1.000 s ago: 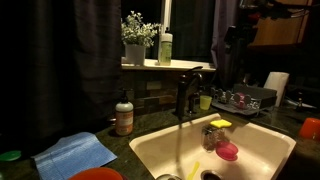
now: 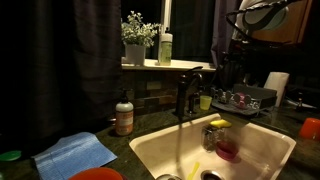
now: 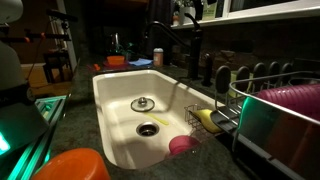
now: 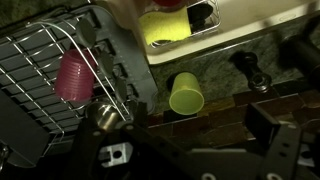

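Observation:
My gripper is open, its dark fingers wide apart at the bottom of the wrist view. A yellow-green cup [image 4: 187, 93] stands on the dark counter, seen from above beyond the gap between the fingers, with nothing held. Exterior view 1 shows the same cup [image 2: 205, 102] by the faucet, behind the sink. The arm [image 2: 265, 15] reaches in from the upper right there, its dark gripper hard to make out against the curtain. A yellow sponge [image 4: 165, 26] lies in a wire caddy at the sink's edge.
Beside the cup stands the dish rack [image 4: 35, 85] holding a pink cup [image 4: 75, 76]. The sink [image 3: 115, 100] contains a pink bowl [image 3: 183, 145], a lid [image 3: 142, 104] and a yellow utensil [image 3: 157, 117]. The faucet [image 2: 183, 92] rises behind it. A blue cloth [image 2: 75, 156] lies left.
The arm has come lower at the upper right, with more of its white link now in view. The pink bowl looks darker than before. The cup and sponge appear unmoved.

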